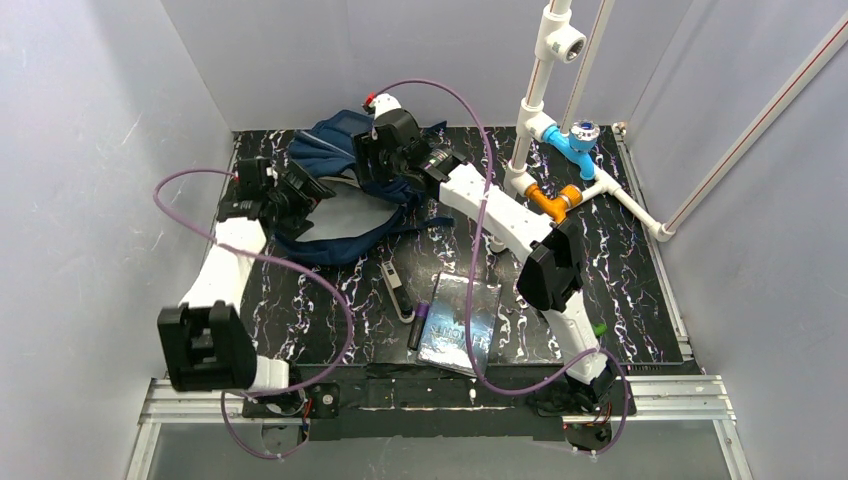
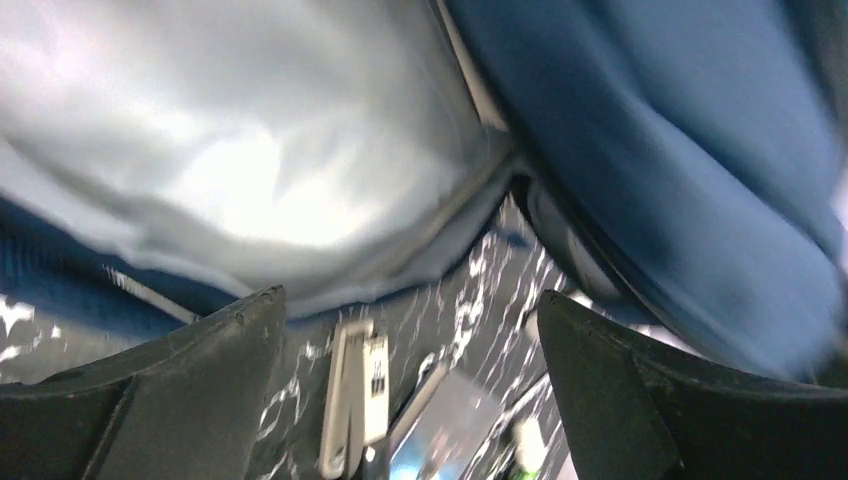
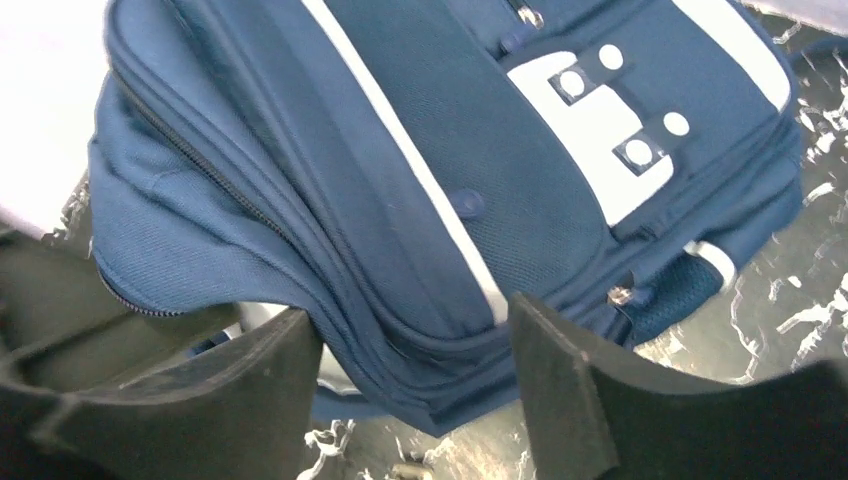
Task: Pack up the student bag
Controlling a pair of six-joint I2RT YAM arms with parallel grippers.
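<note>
The dark blue bag (image 1: 345, 248) lies open at the back left, its pale grey lining (image 1: 350, 212) exposed. At its left side my left gripper (image 1: 312, 198) stands open; in the left wrist view nothing is between its fingers. A raised blue flap (image 2: 660, 170) blurs past on the right there. My right gripper has its fingers spread on either side of the zipped bag edge (image 3: 350, 340), not closed on it. Toward the front lie a grey-and-black handheld device (image 1: 397, 292), a purple-capped dark tube (image 1: 418, 326) and a plastic-wrapped book (image 1: 455, 335).
White pipes with a blue valve (image 1: 575, 147) and an orange fitting (image 1: 557, 201) stand at the back right. A small green item (image 1: 599, 329) is partly visible by the right arm. Bare marble-patterned table (image 1: 300, 325) lies at the front left.
</note>
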